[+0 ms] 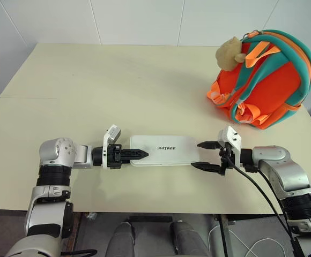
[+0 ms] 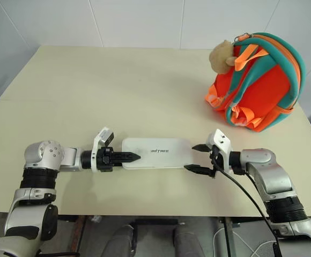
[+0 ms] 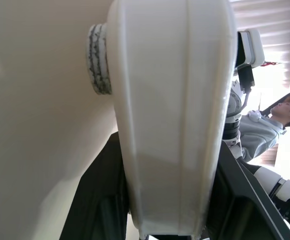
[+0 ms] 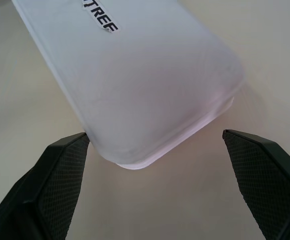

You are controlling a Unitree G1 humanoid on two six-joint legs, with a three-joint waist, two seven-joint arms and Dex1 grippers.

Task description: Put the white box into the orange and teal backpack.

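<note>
The white box (image 1: 163, 150), lettered on top, is long and flat and lies crosswise between my two grippers. My left gripper (image 1: 145, 155) is shut on its left end; in the left wrist view one finger presses each side of the box (image 3: 170, 115). At the box's right end my right gripper (image 1: 195, 155) stands open. The right wrist view shows the box's end (image 4: 160, 90) in front of the spread fingers (image 4: 60, 185), ungripped. The orange and teal backpack (image 1: 268, 88) stands upright at the table's back right; its opening cannot be made out.
A tan plush ball (image 1: 229, 53) hangs at the backpack's left side. The pale table (image 1: 107, 85) is bare behind the box and to the left. Its front edge runs beneath both forearms. A dark cable (image 1: 263, 188) trails along the right arm.
</note>
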